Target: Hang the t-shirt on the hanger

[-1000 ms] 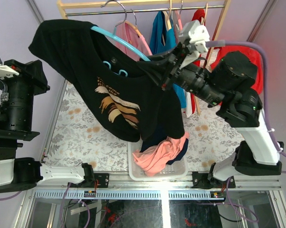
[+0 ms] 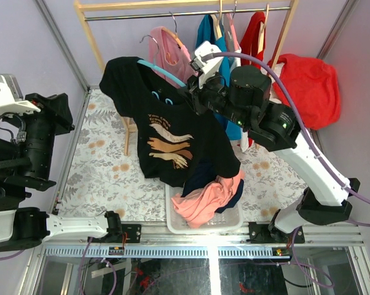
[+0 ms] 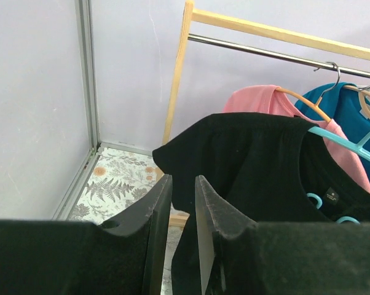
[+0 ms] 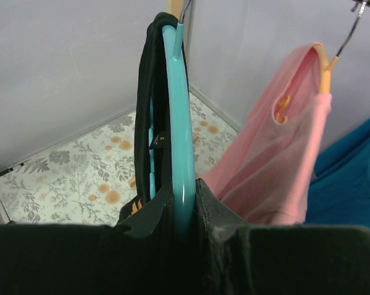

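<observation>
A black t-shirt [image 2: 166, 123] with a printed hand design hangs spread on a light-blue hanger [image 2: 162, 72]. My right gripper is shut on the hanger's end beside the shirt's shoulder. The hanger's hook [image 2: 149, 40] stands up just in front of the rack's rail. In the left wrist view, the shirt's sleeve [image 3: 191, 147] drapes over the hanger's far end. My left gripper stands part open before the shirt, and a gap shows between its fingers with no cloth held. In the top view the left arm is off at the left edge.
A metal rail [image 2: 197, 13] on a wooden rack carries a pink garment [image 2: 168, 52], blue ones and a red one. A red cloth [image 2: 308, 89] lies at the right. Below the shirt, a clear bin [image 2: 173, 221] holds a salmon cloth [image 2: 212, 200].
My right gripper has carried the shirt and hanger away toward the rack, and they look lower and smaller from the top. The left arm has shifted slightly to the right.
</observation>
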